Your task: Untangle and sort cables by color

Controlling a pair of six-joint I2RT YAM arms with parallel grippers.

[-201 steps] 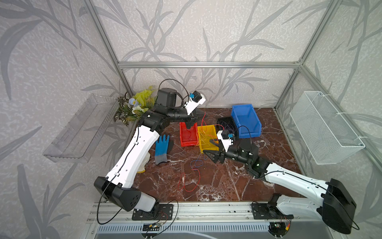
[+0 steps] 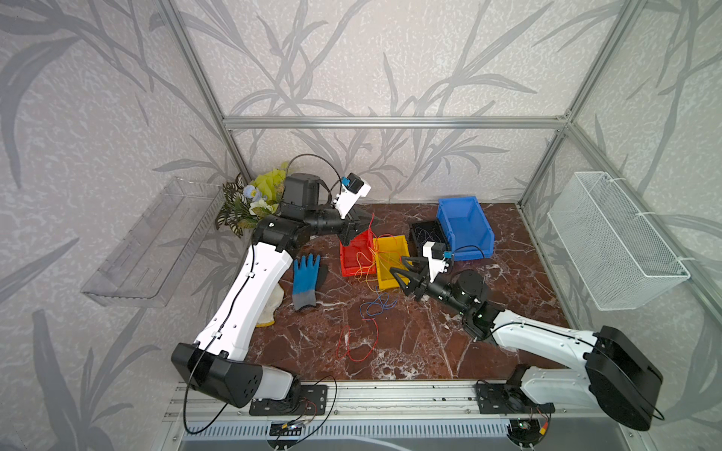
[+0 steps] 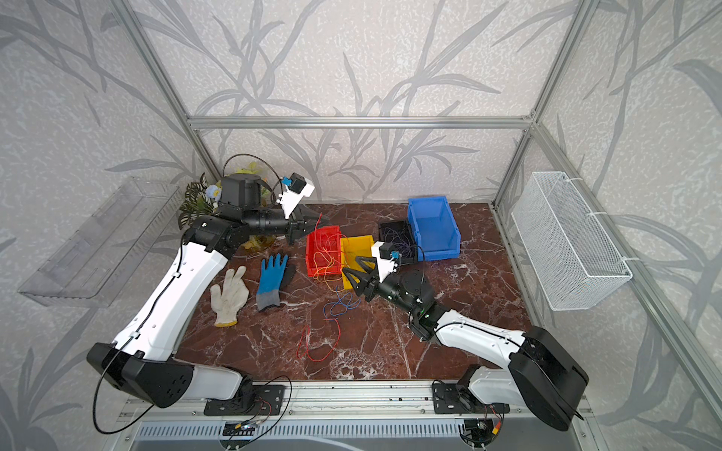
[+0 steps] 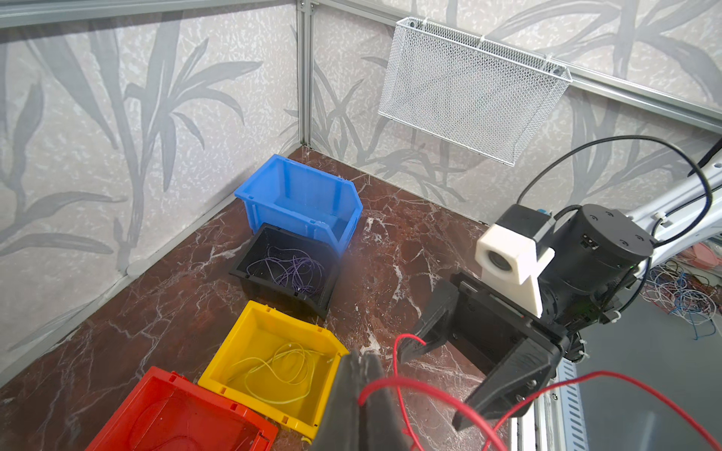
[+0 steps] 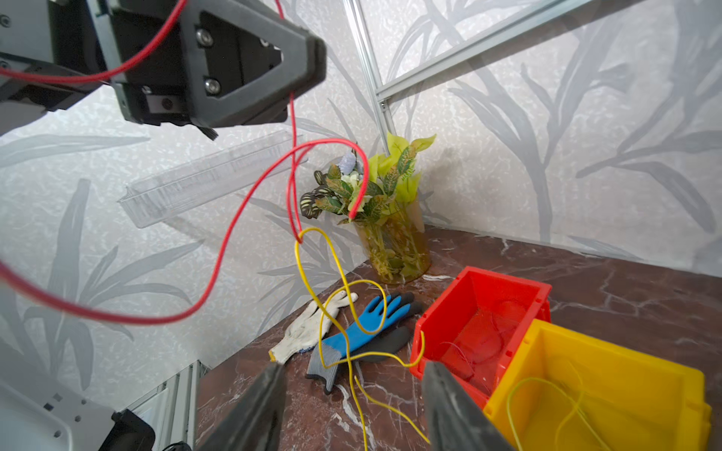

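Note:
My left gripper is raised, shut on a red cable (image 4: 458, 406) that hangs in loops. Below it in the right wrist view, a yellow cable (image 5: 349, 353) dangles tangled with the red one, near the bins. My right gripper stands open below, nothing seen between its fingers. The red bin (image 5: 474, 338) holds red cable; the yellow bin (image 4: 240, 338) holds yellow cable; the black bin (image 4: 263, 278) holds purple cables. The blue bin (image 4: 293, 199) looks empty. Blue cable (image 3: 338, 304) and more red cable (image 3: 334, 345) lie on the table front.
Gloves (image 3: 270, 285) lie left of the bins, with a potted plant (image 5: 391, 233) behind them. A mesh basket (image 2: 613, 240) hangs on the right wall, a clear tray (image 2: 150, 240) on the left. The table's right part is clear.
My left gripper has moved left with the red cable, drawing the hanging loops leftward. My right gripper has shifted slightly since about a second ago.

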